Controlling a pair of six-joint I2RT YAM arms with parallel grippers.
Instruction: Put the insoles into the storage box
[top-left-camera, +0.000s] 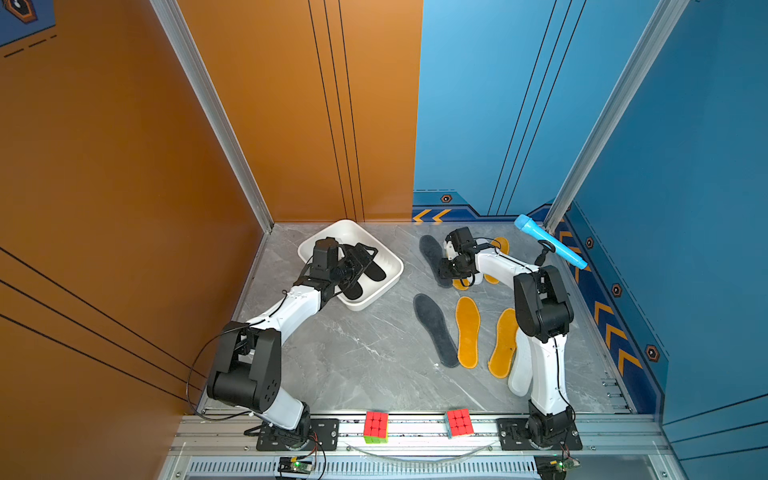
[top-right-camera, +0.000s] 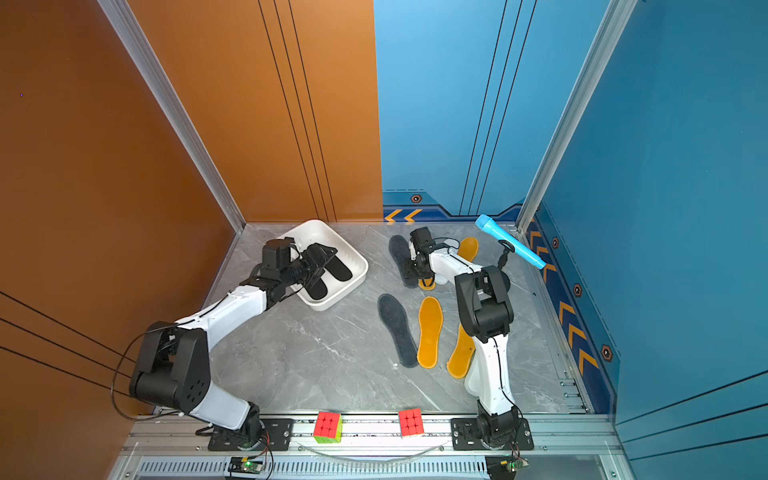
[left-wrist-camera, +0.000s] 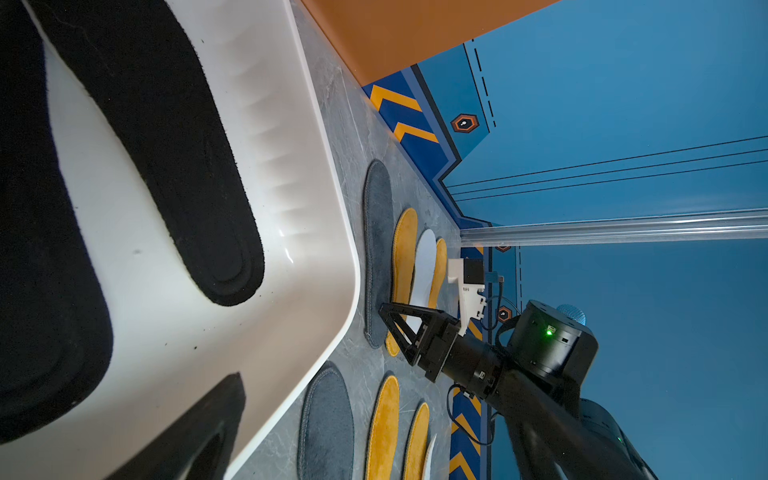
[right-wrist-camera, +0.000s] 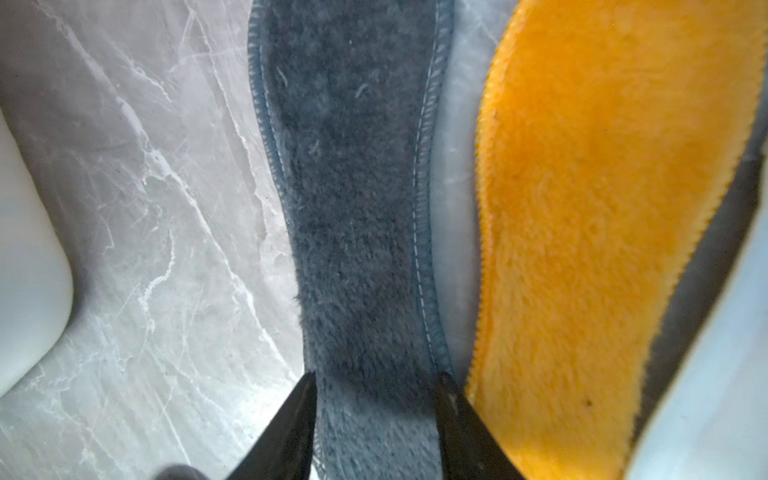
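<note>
The white storage box (top-left-camera: 389, 284) holds two black insoles (left-wrist-camera: 200, 224). My left gripper stands open over the box, nothing between its fingers. Grey, yellow and white insoles lie in rows right of the box: a grey insole (right-wrist-camera: 360, 200) and a yellow insole (right-wrist-camera: 600, 200) beside it at the back, a white insole (left-wrist-camera: 420, 272) further right, and another grey insole (top-left-camera: 434, 328), yellow ones (top-left-camera: 467, 332) and a white one in front. My right gripper is open, low over the back grey insole, a finger on each side near its lower part.
A blue microphone-shaped object (top-left-camera: 549, 240) on a dark stand is at the back right. Two cubes (top-left-camera: 376, 425) sit on the front rail. The table's front left (top-left-camera: 336, 360) is clear.
</note>
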